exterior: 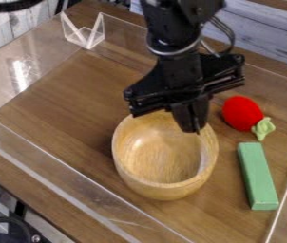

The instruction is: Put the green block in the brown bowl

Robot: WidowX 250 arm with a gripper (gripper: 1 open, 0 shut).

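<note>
The green block (258, 177) is a long flat bar lying on the table at the right. The brown bowl (131, 163), wooden and empty, stands upright to its left. My black gripper (191, 116) points down at the bowl's far rim, overlapping it in this view. A clear gap separates the gripper from the green block. I cannot tell whether its fingers are apart or together, and no object shows in its grasp.
A red toy vegetable (242, 113) with a green top lies just beyond the block. Clear walls (76, 178) edge the brown table. A clear bracket (86, 31) stands at the far left corner. The table's left part is free.
</note>
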